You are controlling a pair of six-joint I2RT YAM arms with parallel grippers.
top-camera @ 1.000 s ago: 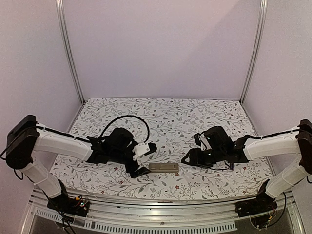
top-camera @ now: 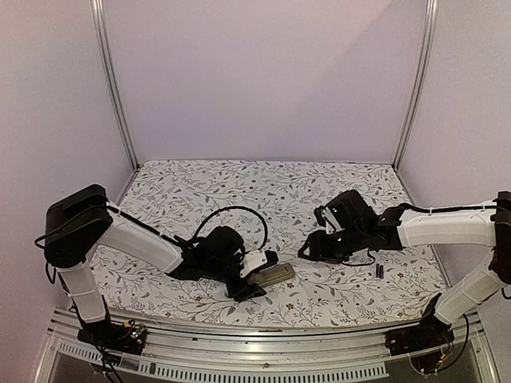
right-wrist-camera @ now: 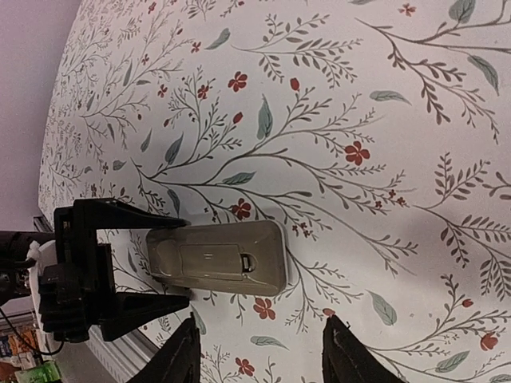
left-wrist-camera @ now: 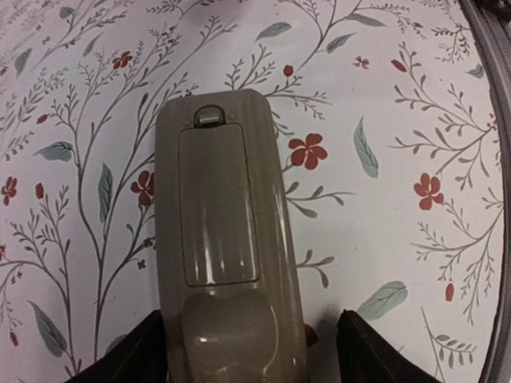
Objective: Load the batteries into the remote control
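Note:
A grey-brown remote lies back side up on the floral mat, its battery cover closed. My left gripper straddles the remote's far end from my right side; in the left wrist view its open fingertips sit either side of the body, and in the right wrist view they flank the remote. My right gripper hovers right of the remote, open, nothing between its fingers. Small batteries lie on the mat below the right arm.
The mat is clear behind both arms. A metal rail runs along the front edge, and pale walls enclose the back and sides.
My left gripper has moved rightward onto the remote, whose right end is now tilted slightly toward the back. The right gripper has shifted a little, mostly upward and toward the back.

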